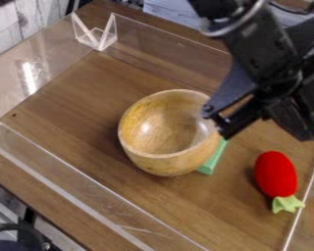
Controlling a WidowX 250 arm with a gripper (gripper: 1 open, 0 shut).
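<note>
A wooden bowl [160, 137] sits near the middle of the wooden table. Behind its right side lies a pale green block [212, 161], partly hidden by the bowl. A red plush vegetable [275, 176] with a light green top lies at the right. The gripper [220, 116] hangs from the upper right over the bowl's right rim; whether its fingers are open or shut is unclear.
Clear plastic walls [94, 206] border the table area, with a clear holder [94, 31] at the back left. The table left of the bowl is bare. A black cable lies at the bottom left, off the table.
</note>
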